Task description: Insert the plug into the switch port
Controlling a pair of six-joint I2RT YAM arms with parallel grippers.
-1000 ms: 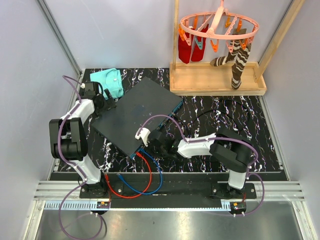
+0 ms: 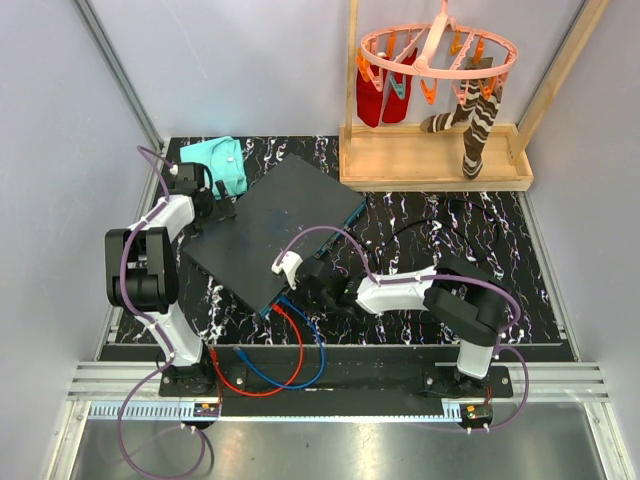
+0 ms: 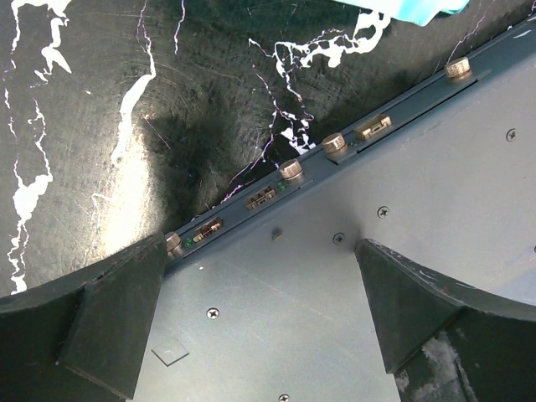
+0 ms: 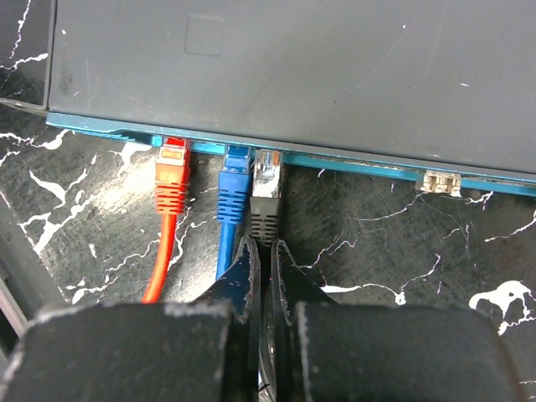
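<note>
The dark switch [image 2: 270, 210] lies diagonally on the marble table. In the right wrist view its teal port edge [image 4: 352, 167] holds a red plug [image 4: 172, 180] and a blue plug [image 4: 234, 184]. Beside the blue one, a black plug [image 4: 265, 213] with a clear tip sits at the edge; how far in it is, I cannot tell. My right gripper is shut directly behind that plug, around its cable line; whether it grips the cable is unclear. My left gripper stands open above the switch's far-left side, empty.
A turquoise cloth [image 2: 215, 160] lies at the back left. A wooden stand [image 2: 435, 175] with a pink clip hanger and socks is at the back right. Loose black cable [image 2: 455, 225] lies on the right of the table.
My left arm has shifted slightly to the right over the last second. The right arm shows little or no movement.
</note>
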